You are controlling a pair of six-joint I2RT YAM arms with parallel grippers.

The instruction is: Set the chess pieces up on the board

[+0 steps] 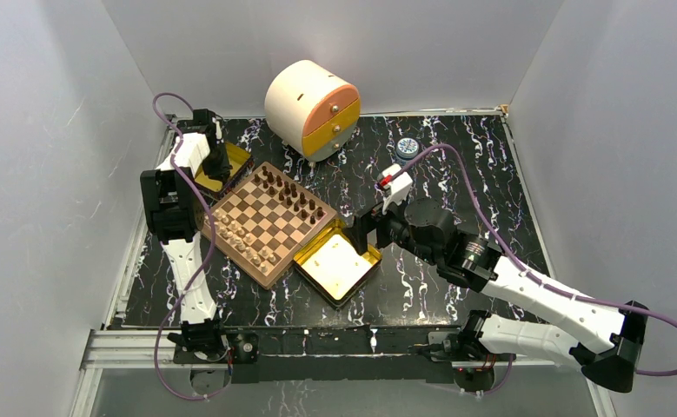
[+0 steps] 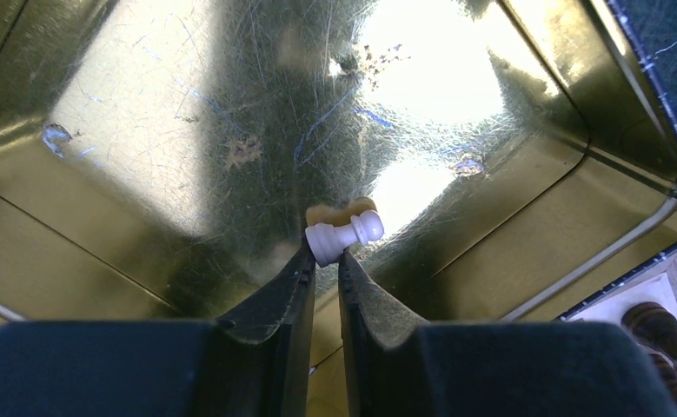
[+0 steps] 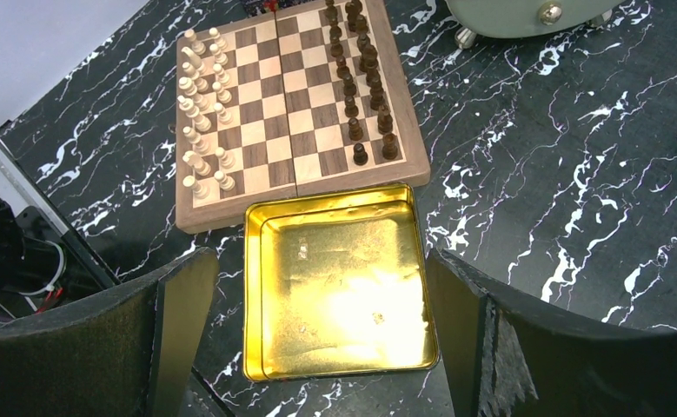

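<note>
A white pawn lies on its side on the floor of the gold tray at the far left. The narrowly parted fingertips of my left gripper are right at the pawn's base; whether they grip it, I cannot tell. The top view has this gripper low in that tray. The chessboard carries white pieces along one side and dark pieces along the opposite one. My right gripper stands open and empty above the second gold tray.
That second gold tray sits against the board's edge with no pieces visible in it. A cream and orange drum-shaped drawer box stands at the back, a small round tin to its right. Bare marble spreads on the right.
</note>
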